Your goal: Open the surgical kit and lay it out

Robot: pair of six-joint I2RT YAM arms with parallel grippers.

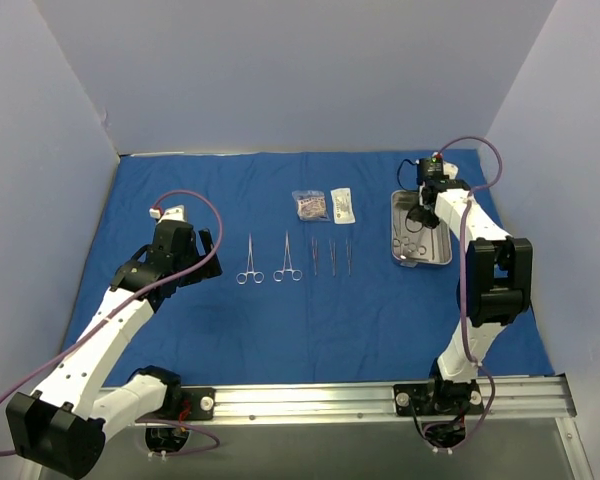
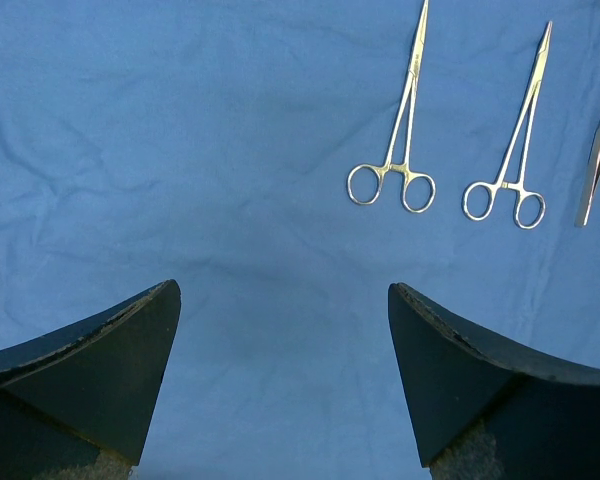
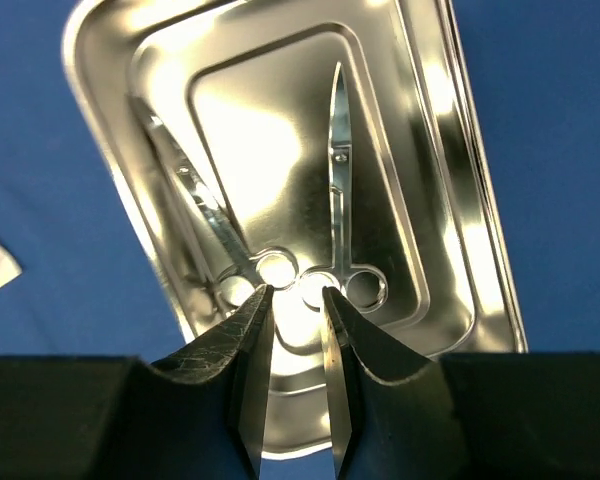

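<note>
The metal tray lies on the right of the blue cloth. Inside it, in the right wrist view, are one pair of scissors near the middle and a second scissor-like tool along the left wall. My right gripper hovers over the tray near their finger rings, slightly open, gripping nothing. Two ringed clamps and several thin tweezers are laid out in a row mid-cloth. Left of that row, my left gripper stands open and empty.
Behind the row lie a clear bag and a white packet. Bare cloth spreads in front of the tools. A metal rail runs along the front, and walls close in the sides.
</note>
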